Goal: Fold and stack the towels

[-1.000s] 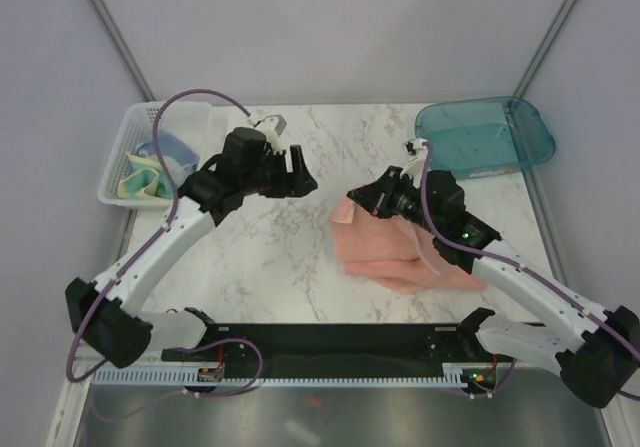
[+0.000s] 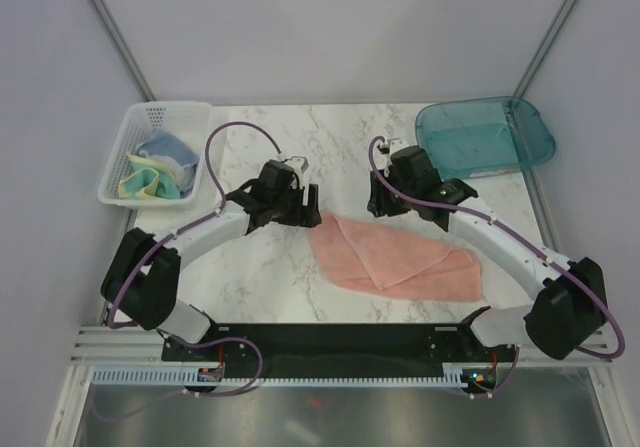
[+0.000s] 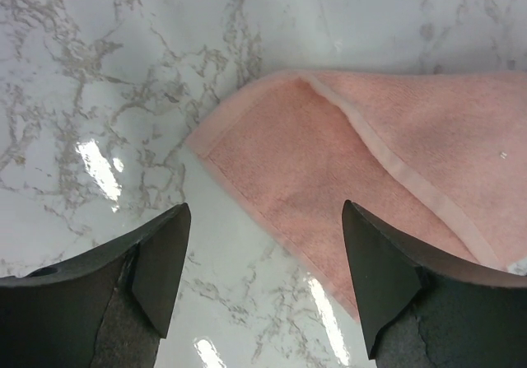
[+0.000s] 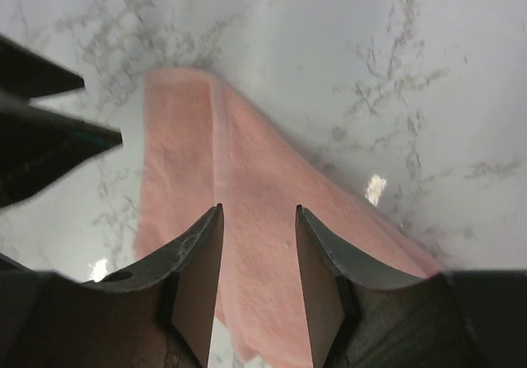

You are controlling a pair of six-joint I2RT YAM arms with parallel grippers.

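Note:
A pink towel lies on the marble table, its right part folded over on itself and its upper left corner flat on the surface. Close to that corner hovers my left gripper, open and empty; in the left wrist view its black fingers stand wide apart with towel and table visible below. My right gripper is over the towel's upper edge, partly open, with only a view of the towel between its fingertips. Other towels, blue and green-yellow, are in the white basket.
The white basket stands at the back left, an empty teal bin at the back right. Bare marble lies between them and at front left. The two grippers are close together.
My right gripper held a raised towel corner a second ago; the towel now lies down and that gripper has opened and moved off rightward. The left gripper has come down to the towel's left corner.

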